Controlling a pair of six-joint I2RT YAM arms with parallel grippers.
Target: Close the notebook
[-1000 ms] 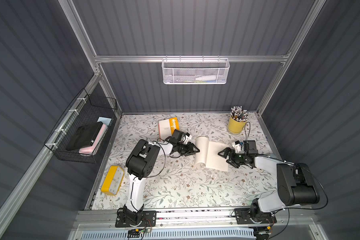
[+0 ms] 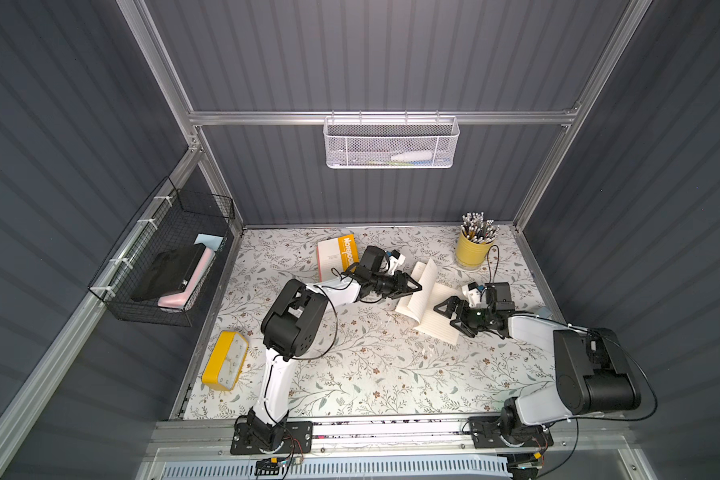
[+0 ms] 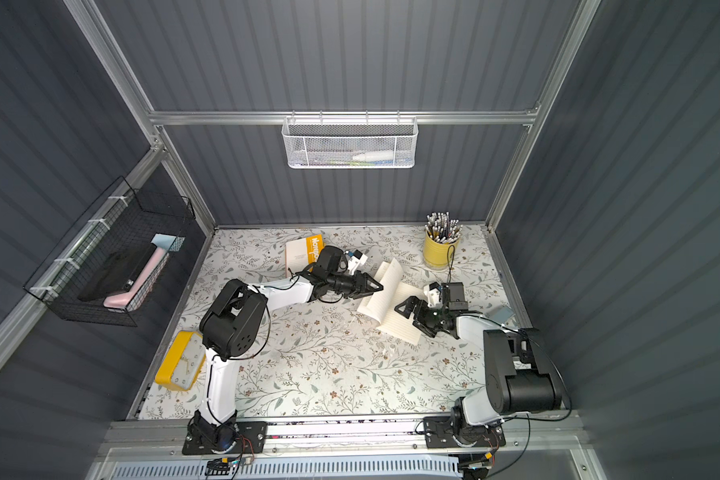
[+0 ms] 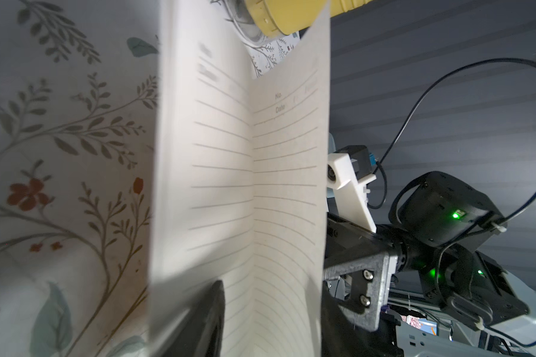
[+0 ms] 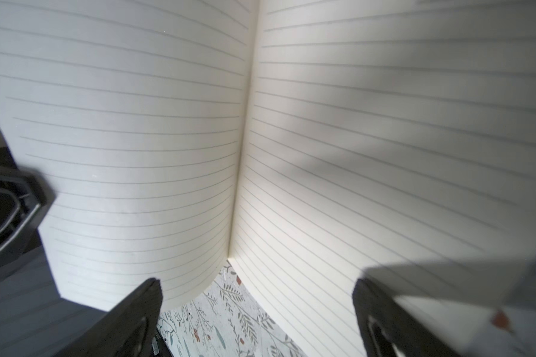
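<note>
The notebook (image 2: pixel 446 322) lies open on the table with lined cream pages. Its left-hand pages (image 2: pixel 426 289) are raised and curved, standing up from the spine. My left gripper (image 2: pixel 414 289) is at the left side of these raised pages, its fingers apart. In the left wrist view, pages (image 4: pixel 283 172) fill the gap beyond its fingers (image 4: pixel 211 321); contact is hard to tell. Over the flat right page (image 5: pixel 363 154), my right gripper (image 2: pixel 447 317) stands open, its fingers (image 5: pixel 128 324) wide apart. The notebook's cover is hidden.
A yellow cup (image 2: pixel 472 252) of pens stands behind the notebook on the right. Behind the left arm lies an orange and white book (image 2: pixel 328 257). A yellow clock-like box (image 2: pixel 225 360) sits at the front left. The front middle of the table is clear.
My left gripper has moved right and toward the back. The left-hand pages have gone from curled low on the left to standing up. The notebook has turned slightly; my right gripper has barely moved.
</note>
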